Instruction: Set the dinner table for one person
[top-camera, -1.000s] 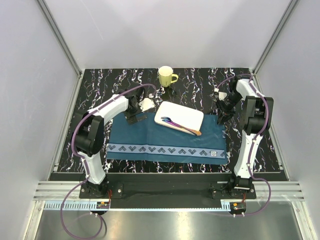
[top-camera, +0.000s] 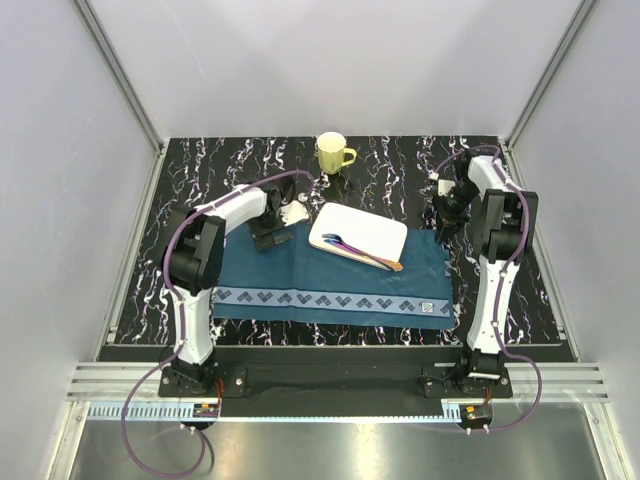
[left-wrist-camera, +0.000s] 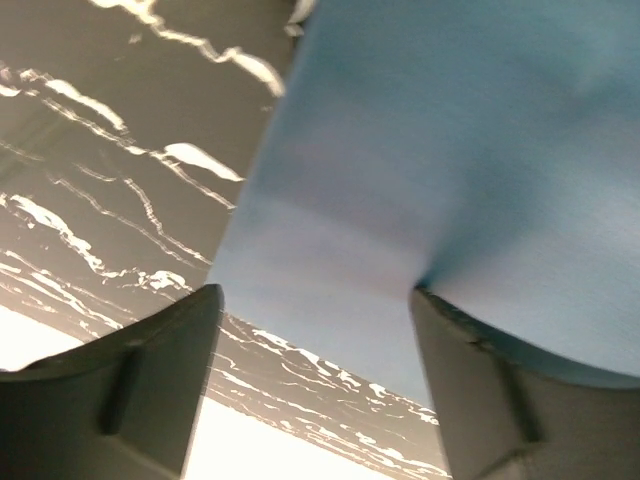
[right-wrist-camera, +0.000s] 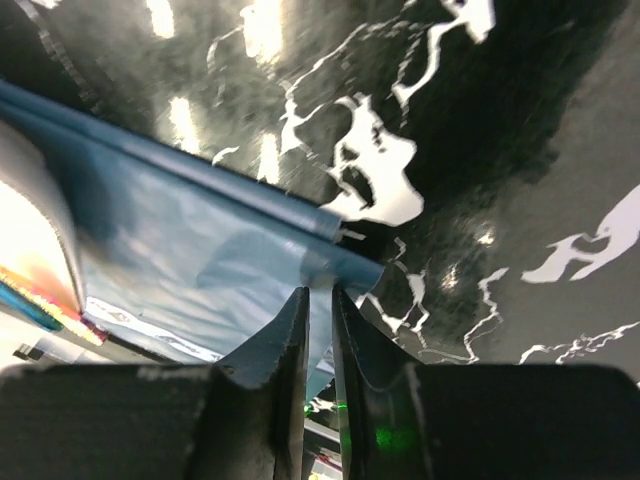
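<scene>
A dark blue placemat (top-camera: 330, 276) with a patterned band lies on the black marbled table. On it sits a cream rectangular plate or tray (top-camera: 362, 226), carrying several utensils (top-camera: 360, 252). My left gripper is open just over the placemat; a crease in the cloth (left-wrist-camera: 440, 255) runs up from its right fingertip, and nothing is visibly held. At the mat's far right corner, my right gripper is shut on the placemat (right-wrist-camera: 200, 215), whose blue cloth shows between the fingers. Behind the plate stands a yellow mug (top-camera: 332, 152).
Bare marbled table (top-camera: 400, 165) stretches between the mug and the right arm. White walls close in the back and sides. A white area (left-wrist-camera: 275, 440) borders the table in the left wrist view. The plate's edge (right-wrist-camera: 40, 180) appears left of my right gripper.
The left arm has shifted slightly right, its gripper staying over the mat's far left part. My right arm has moved only a little. The plate, utensils and mug have not moved.
</scene>
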